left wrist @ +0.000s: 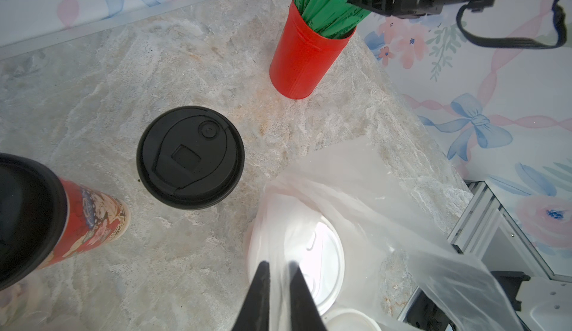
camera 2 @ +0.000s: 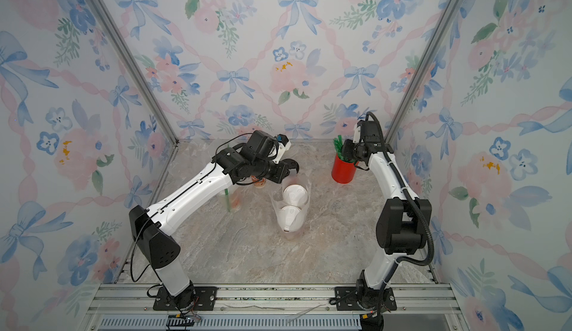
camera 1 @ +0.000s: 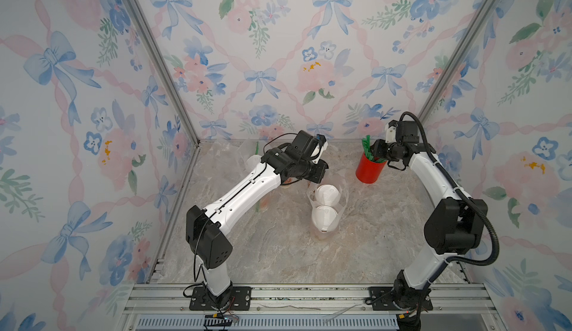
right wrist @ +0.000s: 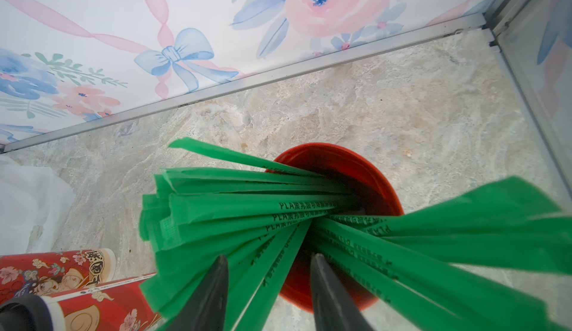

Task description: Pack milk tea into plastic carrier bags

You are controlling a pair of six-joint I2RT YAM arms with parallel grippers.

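Observation:
Two white-lidded cups (camera 1: pixel 324 218) stand in a clear plastic carrier bag (left wrist: pixel 363 194) near the middle of the table. My left gripper is above the bag's left side, its fingers slightly apart, with a fold of the thin film running between them. Green-wrapped straws (right wrist: pixel 250 206) fan out of a red holder (camera 1: pixel 369 169) at the back right. Over that holder, my right gripper has its fingers apart on either side of some straws. Whether either fingertip touches a straw cannot be made out.
A cup with a black lid (left wrist: pixel 190 158) stands behind the bag, and a red patterned cup (left wrist: pixel 92 218), also black-lidded, is left of it. Partly hidden by the left arm, a cup with a green straw (camera 2: pixel 227 200) stands at the left. The front of the table is clear.

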